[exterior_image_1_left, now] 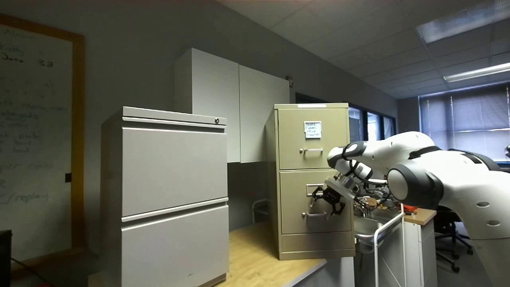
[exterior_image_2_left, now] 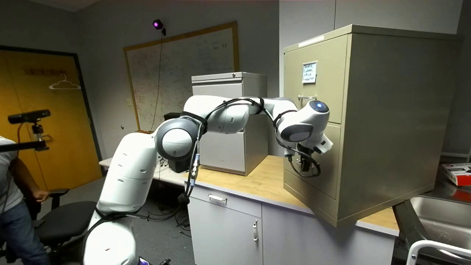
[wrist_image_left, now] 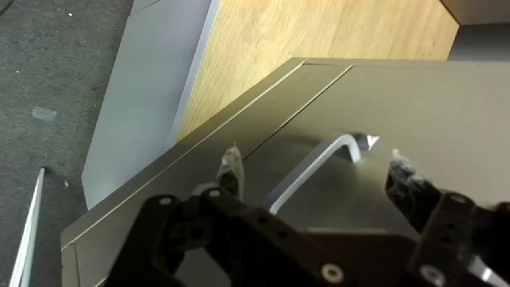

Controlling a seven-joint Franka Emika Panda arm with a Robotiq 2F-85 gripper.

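The tan filing cabinet (exterior_image_1_left: 315, 244) has two drawers, and on the lower drawer (exterior_image_1_left: 292, 191) sits a silver bar handle (exterior_image_1_left: 314, 215). Both drawers are closed. My gripper (exterior_image_1_left: 326, 213) hangs tilted in front of the lower drawer, close to that handle. In the wrist view, the lower handle (wrist_image_left: 313, 174) shows between the two spread fingertips of my open gripper, beyond them against the drawer front. Whether either finger touches the handle cannot be made out. In the second exterior view the wrist hides most of the lower handle.
A grey two-drawer cabinet (exterior_image_1_left: 174, 172) stands to the left on the wooden countertop (exterior_image_2_left: 276, 176). A metal sink (exterior_image_2_left: 441, 221) and a white rail (exterior_image_1_left: 376, 258) lie to the right. A person (exterior_image_2_left: 17, 207) sits at the far left.
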